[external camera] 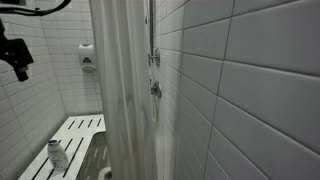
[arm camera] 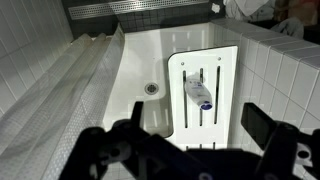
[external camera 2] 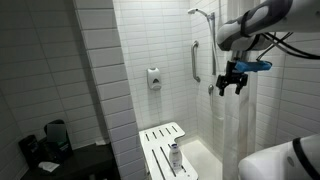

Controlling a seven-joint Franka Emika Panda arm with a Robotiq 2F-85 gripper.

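A white bottle [external camera: 57, 155] stands on the slatted white shower bench [external camera: 74, 133] at the lower left of exterior view 1. In the wrist view the bottle [arm camera: 197, 92] appears from above, over the dark slots of the bench [arm camera: 221, 118]. My gripper [external camera 2: 237, 87] hangs high above the bench, well clear of the bottle. Its black fingers [arm camera: 130, 135] are spread wide at the bottom of the wrist view, with nothing held between them. Exterior view 1 shows only part of the gripper [external camera: 20, 73] at the left edge.
A pale shower curtain [external camera: 120, 90] hangs beside the bench. The shower floor with its drain [arm camera: 151, 88] lies alongside. A dispenser [external camera 2: 153, 78] and a grab bar [external camera 2: 195, 60] are fixed to the tiled walls. Several dark items [external camera 2: 57, 140] sit at far left.
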